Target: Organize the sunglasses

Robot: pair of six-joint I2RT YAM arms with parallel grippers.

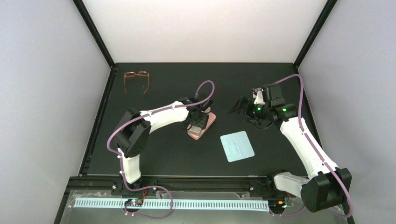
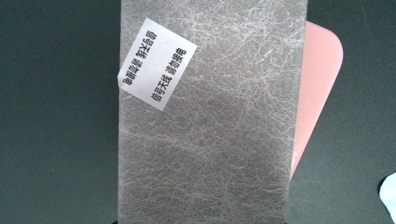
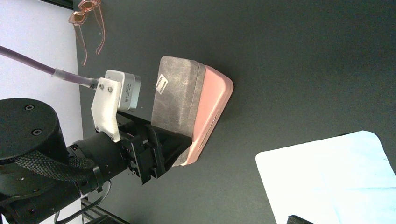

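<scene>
Rose-coloured sunglasses [image 1: 136, 73] lie unfolded at the table's far left, seen also in the right wrist view [image 3: 88, 7]. A grey textured case [image 3: 175, 93] with a white label rests on or against a pink case [image 3: 215, 109] near mid-table. My left gripper [image 1: 200, 120] is over the grey case, which fills much of the left wrist view [image 2: 210, 130]; only dark finger slivers show at its two sides along the bottom edge. Whether they press on it cannot be told. My right gripper [image 1: 243, 114] stands open and empty, right of the cases.
A pale blue cloth [image 1: 237, 146] lies flat to the right of the cases, below my right gripper in the top view. The far middle and the left front of the black table are clear.
</scene>
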